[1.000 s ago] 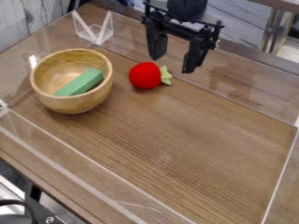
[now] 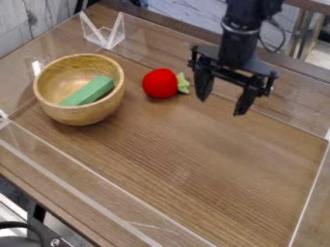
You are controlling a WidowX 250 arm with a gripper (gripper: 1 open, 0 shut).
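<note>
The black gripper (image 2: 233,75) is raised over the back right of the wooden table; its fingers are open. A red round object (image 2: 160,84) with a green top lies left of it. At the left, a tan bowl (image 2: 68,111) holds a green block (image 2: 89,90).
The wooden table (image 2: 194,183) is bare across the front and right. A clear wire or plastic piece (image 2: 100,31) stands at the back left, near the table's edge.
The arm has moved down and to the right. The red object and bowl stay in place.
</note>
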